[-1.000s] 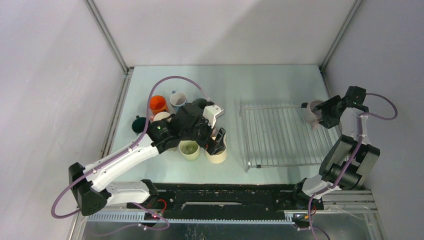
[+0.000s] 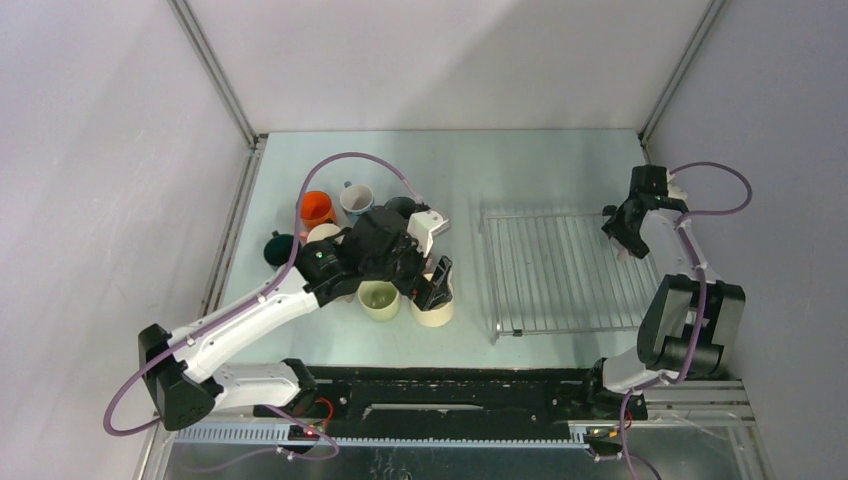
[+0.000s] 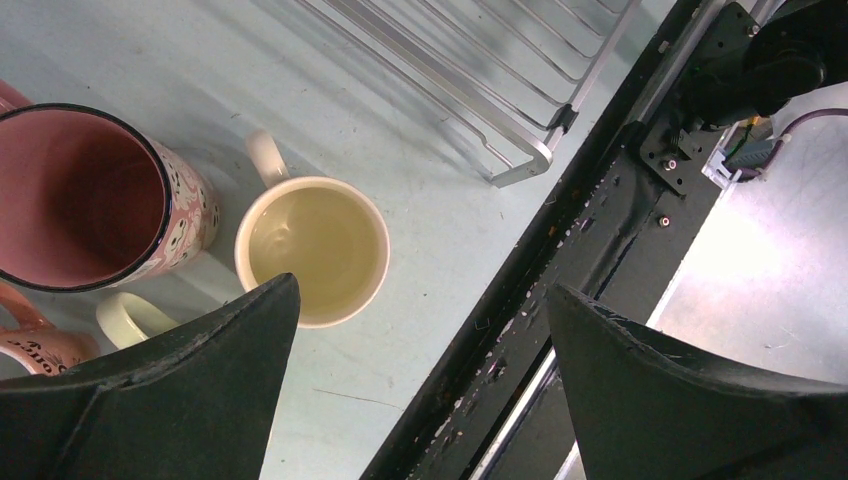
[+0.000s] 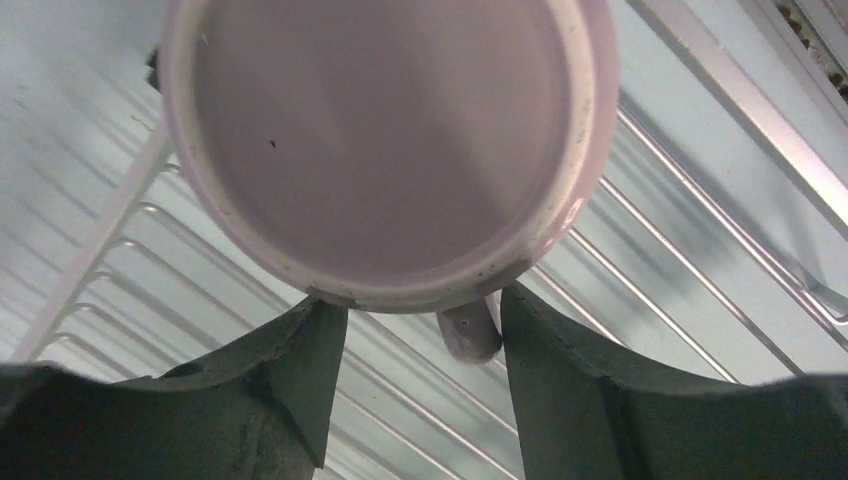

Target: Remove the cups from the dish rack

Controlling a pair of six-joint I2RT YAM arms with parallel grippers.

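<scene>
A mauve cup (image 4: 390, 140) is at the far right of the wire dish rack (image 2: 570, 331), almost hidden by my right gripper (image 2: 617, 237) in the top view. Seen from the right wrist, the cup fills the upper middle. Its small handle (image 4: 470, 332) shows in the gap between my right fingers, nearer the right one, and the gripper stands partly open. My left gripper (image 2: 436, 283) hangs open over the cups on the left, its fingers spread wide with nothing gripped. Below it a cream cup (image 3: 315, 250) stands beside a patterned pink mug (image 3: 85, 200).
An orange cup (image 2: 317, 207), a white-and-blue cup (image 2: 357, 200), a dark green cup (image 2: 279, 249) and a pale green cup (image 2: 380, 299) crowd the left side. The rack's left and middle are bare. The right wall is close to my right arm.
My right gripper has moved left and slightly forward over the mauve cup, covering most of it. The left arm and its cups look unchanged.
</scene>
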